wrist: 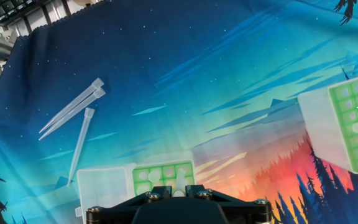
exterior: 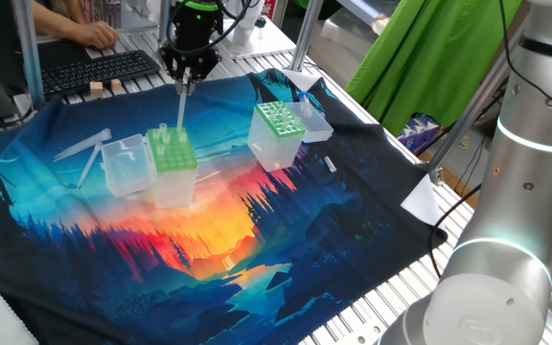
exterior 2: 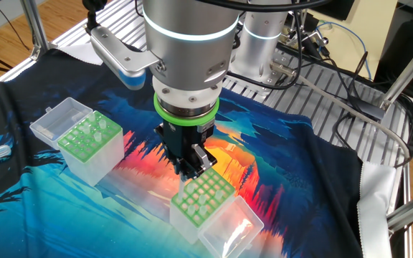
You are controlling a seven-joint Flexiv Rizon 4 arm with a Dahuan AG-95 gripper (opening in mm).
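My gripper (exterior: 185, 80) is shut on a clear pipette tip (exterior: 182, 107), which hangs roughly upright with its lower end by the back edge of a green-topped tip rack (exterior: 172, 153). Whether that end is in a hole or above the rack cannot be told. In the wrist view the gripper covers part of this rack (wrist: 161, 169), and the held tip (wrist: 180, 179) shows between its fingers. Several tips stand in the rack (exterior 2: 203, 195) in exterior view 2, where the gripper (exterior 2: 198, 169) is just behind it. A second green-topped rack (exterior: 278, 139) also holds tips.
Three loose tips (wrist: 79, 112) lie on the patterned cloth (exterior: 228, 278). Open clear lids stand beside the near rack (exterior: 127, 165) and the second rack (exterior 2: 62, 118). A keyboard (exterior: 99, 72) and a person's hand (exterior: 96, 35) are at the back. The cloth's front is clear.
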